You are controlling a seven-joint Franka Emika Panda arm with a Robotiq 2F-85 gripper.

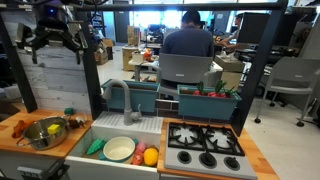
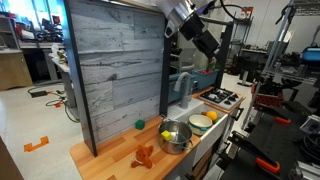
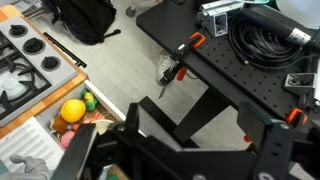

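High above the left side of the counter hangs my gripper, its two fingers spread wide apart. In the wrist view the dark fingertips stand far from each other, with only floor and a black frame visible between them. Well below, a metal pot rests on the wooden counter, a yellow item inside it. A pale bowl sits in the sink, beside a green item, a red one and an orange one.
To the right of the sink is a gas stove. A faucet rises behind the basin. An orange-red item lies on the counter near the pot. Planters with red items line the back. Upright posts and a top beam frame the counter.
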